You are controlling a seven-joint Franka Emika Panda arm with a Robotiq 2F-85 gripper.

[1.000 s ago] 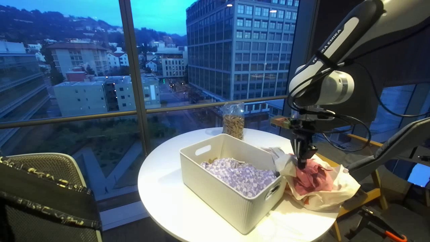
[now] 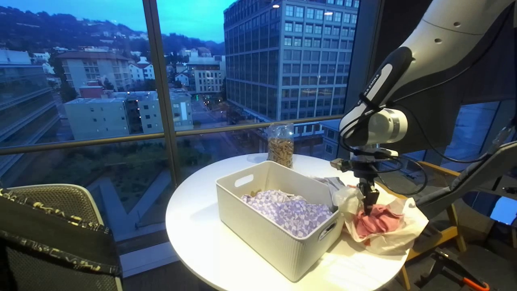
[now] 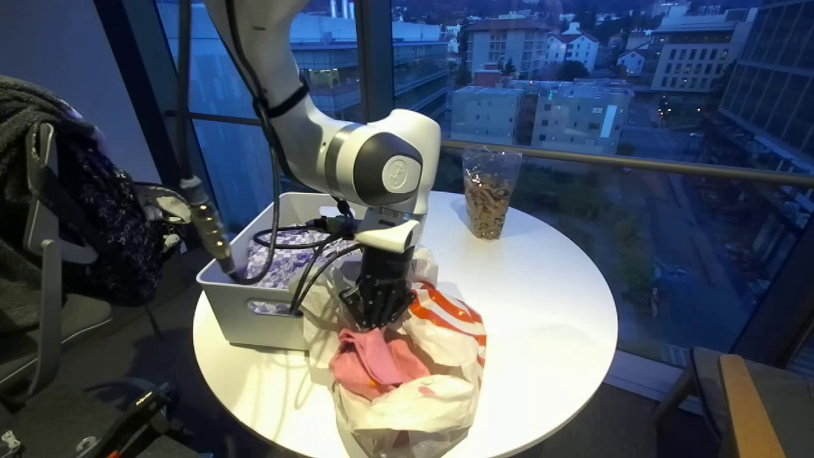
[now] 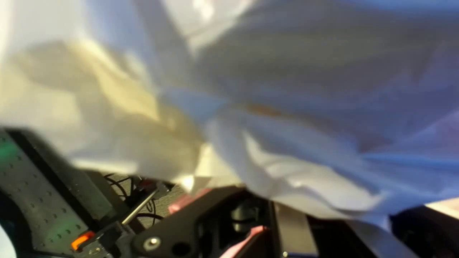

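A pink cloth [image 2: 379,220] lies bunched in the mouth of a crumpled white plastic bag [image 2: 395,242] with orange stripes, on the right side of the table. My gripper [image 3: 374,324] points down at the cloth's upper edge, its fingers close together and shut. Whether a fold of cloth is pinched between the tips cannot be made out. In the wrist view, the bag's film [image 4: 301,129] fills most of the picture and covers much of the fingers. Small bits of pink cloth [image 4: 247,241] show there near the finger parts.
A light grey bin [image 2: 257,240] holding a purple-and-white patterned cloth [image 2: 291,211] stands beside the bag. A clear bag of brown pieces [image 3: 488,202] is at the table's window side. The white table [image 3: 549,298] is bare on its right in exterior view 2.
My gripper has come down a little and slightly right in exterior view 1. The pink cloth's top sits lower than before, and the bag has shifted slightly.
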